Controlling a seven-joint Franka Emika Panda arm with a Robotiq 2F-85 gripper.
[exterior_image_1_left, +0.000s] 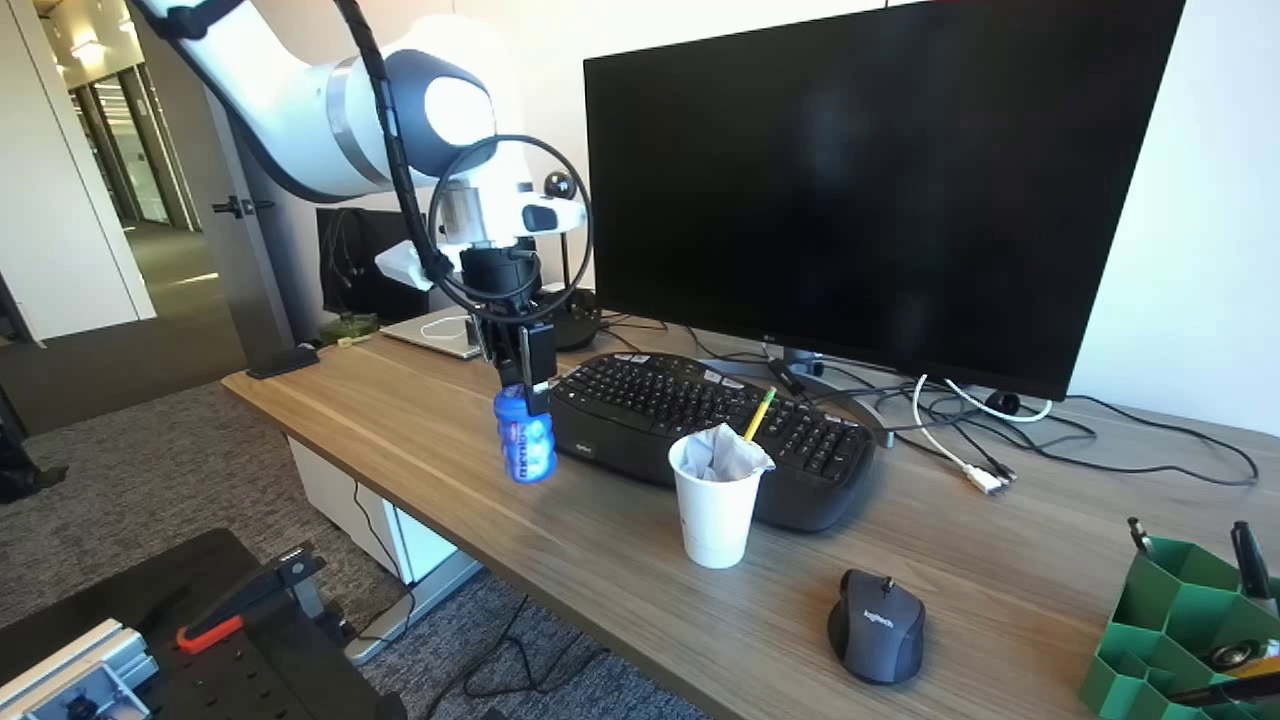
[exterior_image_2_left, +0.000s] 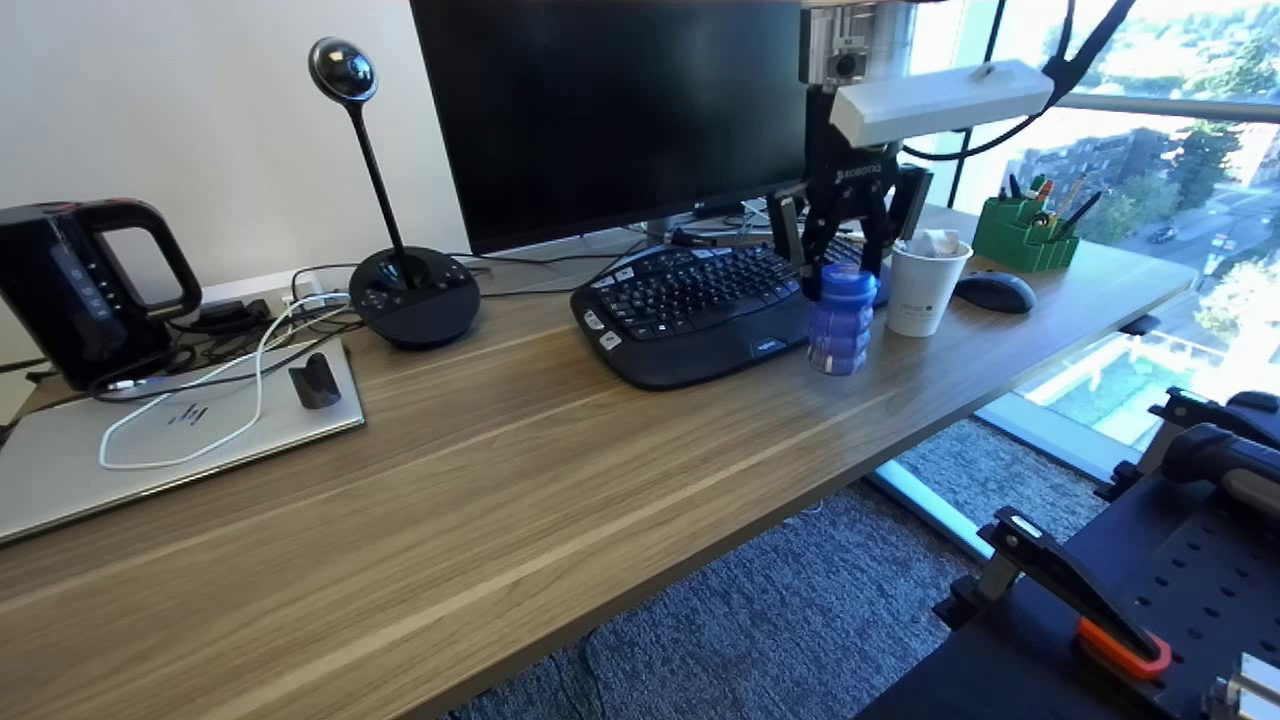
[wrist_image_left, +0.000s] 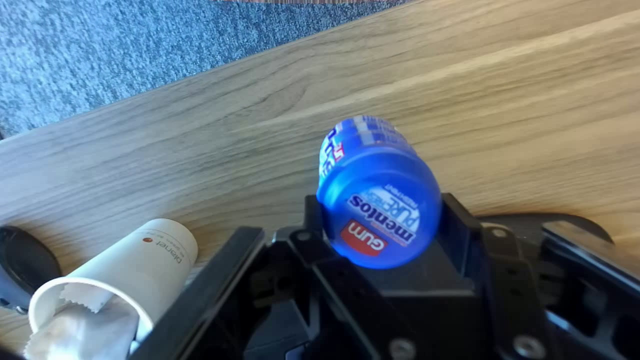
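Observation:
A blue Mentos gum bottle (exterior_image_1_left: 525, 444) is gripped upright at its cap, with my gripper (exterior_image_1_left: 523, 402) shut on it. In the wrist view the bottle's labelled lid (wrist_image_left: 381, 222) sits between the two fingers, one on each side. The second exterior view has the bottle (exterior_image_2_left: 842, 324) below the gripper (exterior_image_2_left: 834, 274), in front of the keyboard and left of the white cup. Whether its base touches the desk is hard to tell.
A white paper cup (exterior_image_1_left: 716, 510) stuffed with crumpled paper stands beside the black keyboard (exterior_image_1_left: 672, 420). Further right are a mouse (exterior_image_1_left: 878, 626) and a green pen holder (exterior_image_1_left: 1182, 624). Bare desk (exterior_image_2_left: 504, 516) stretches left of the bottle in the second exterior view.

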